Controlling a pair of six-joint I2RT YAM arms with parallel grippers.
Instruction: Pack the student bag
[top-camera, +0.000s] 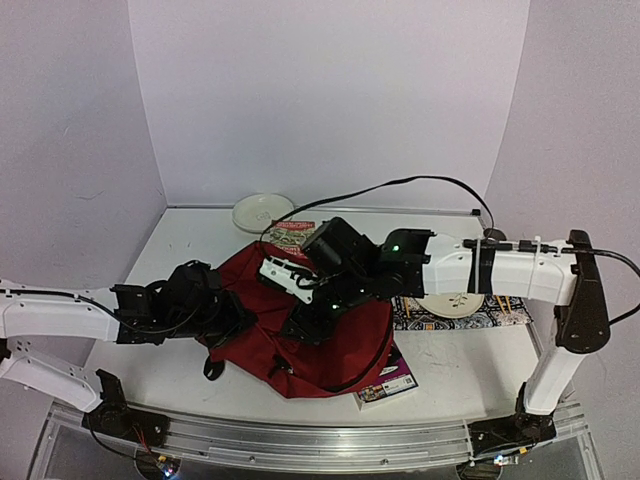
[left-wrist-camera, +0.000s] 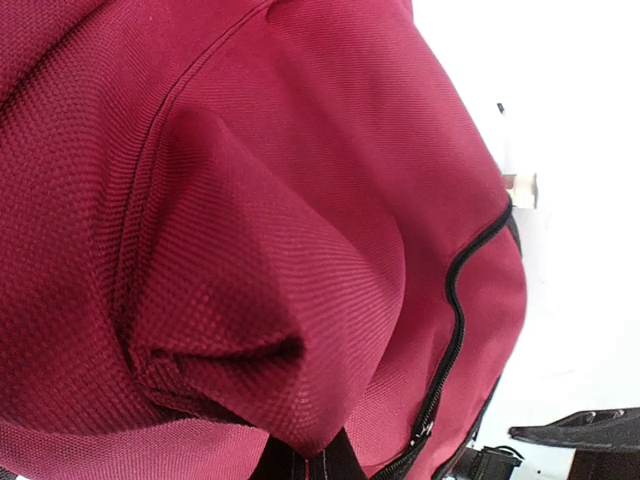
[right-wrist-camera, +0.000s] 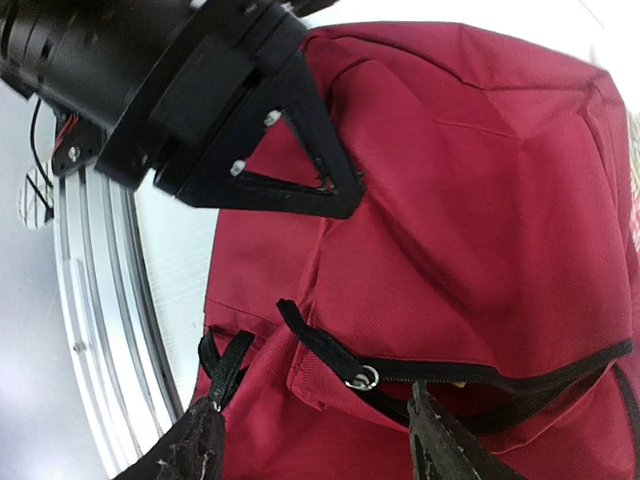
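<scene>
A red student bag (top-camera: 345, 350) lies on the table in the top view, with a black-edged zipper opening. My left gripper is shut on a raised fold of the red cloth (left-wrist-camera: 270, 300). In the right wrist view, the left fingers (right-wrist-camera: 335, 190) appear together against the bag's edge. My right gripper stands open above the bag, its fingers wide apart. Between and beyond them lies the zipper's black pull strap (right-wrist-camera: 325, 345) with a metal ring. The bag's inside is mostly hidden.
A purple-covered book (top-camera: 395, 382) lies partly under the bag's right side. Behind the bag are a red printed book (top-camera: 292, 236) and a white plate (top-camera: 262, 210). To the right, another plate (top-camera: 452, 303) rests on a patterned mat (top-camera: 505, 316) with chopsticks. The front right tabletop is clear.
</scene>
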